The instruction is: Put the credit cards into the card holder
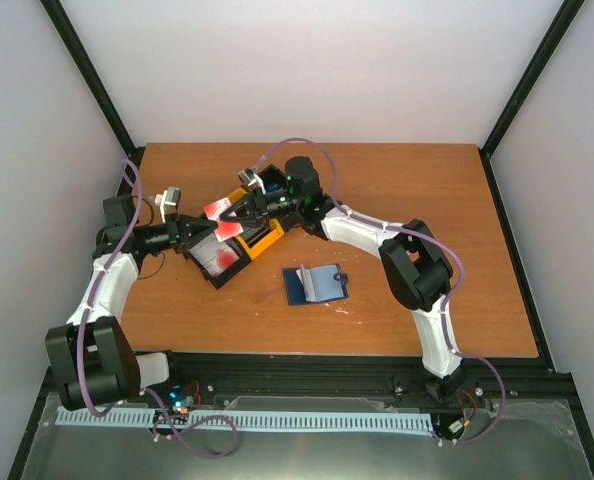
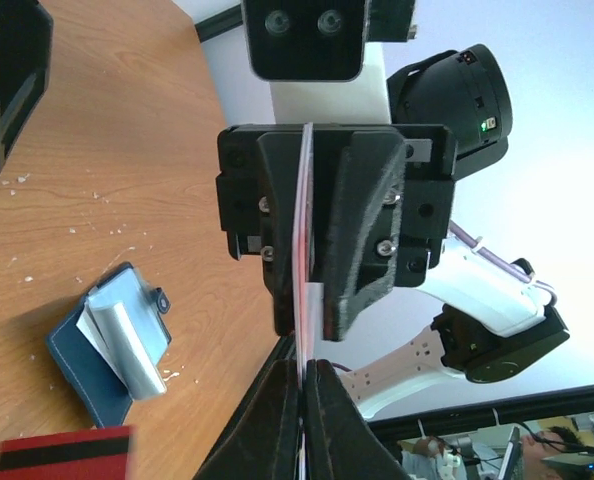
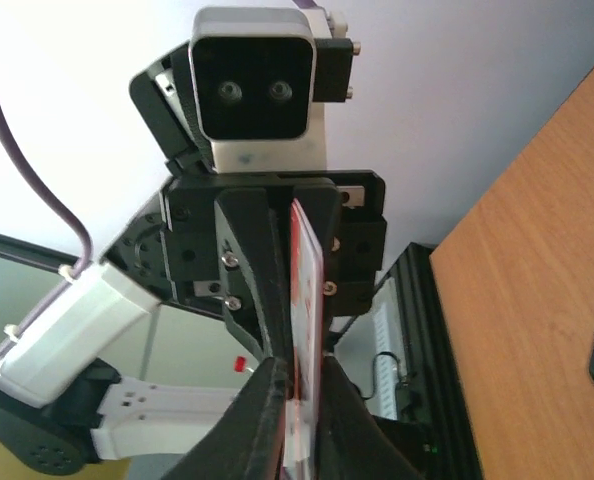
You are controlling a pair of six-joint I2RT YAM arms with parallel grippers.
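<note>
A red-and-white card (image 1: pixel 220 220) is held roughly flat between my two grippers, which face each other over the black-and-yellow tray. My left gripper (image 1: pixel 207 224) and my right gripper (image 1: pixel 232 215) are both shut on it; in both wrist views it appears as a thin edge between the fingers. The blue card holder (image 1: pixel 322 284) lies open on the table to the right of the tray, with a pale sleeve standing up.
The black-and-yellow tray (image 1: pixel 262 240) holds red-and-white cards. A dark red card with a black stripe (image 2: pixel 62 456) shows low in the left wrist view. The table's far right is clear.
</note>
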